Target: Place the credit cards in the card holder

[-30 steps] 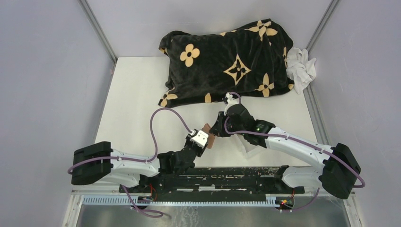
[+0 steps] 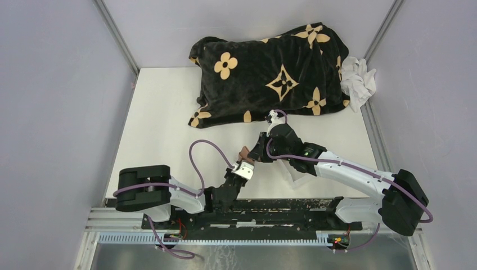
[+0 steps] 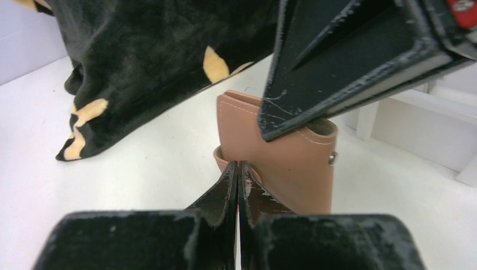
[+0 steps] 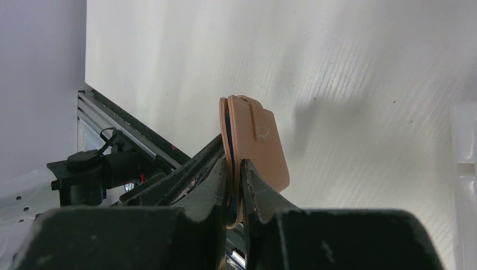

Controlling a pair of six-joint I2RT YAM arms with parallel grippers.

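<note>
A tan leather card holder [image 2: 245, 153] hangs above the middle of the table, between the two grippers. My right gripper is shut on it, gripping it by one edge; in the left wrist view its black fingers lie over the holder's top part. The holder [image 3: 281, 157] shows a slot along the top and a small flap. My left gripper is shut, its tips at the holder's lower flap; whether something thin is between them is hidden. A dark edge shows inside the holder [image 4: 261, 146]; I cannot tell if it is a card.
A black patterned blanket [image 2: 264, 73] covers the back of the table, with white cloth [image 2: 357, 81] at its right end. A white tray [image 2: 298, 179] lies under the right arm. The table's left part [image 2: 152, 124] is clear.
My left arm has moved right and slightly up in the top view, turning its gripper at the card holder. The right arm stays almost where it was.
</note>
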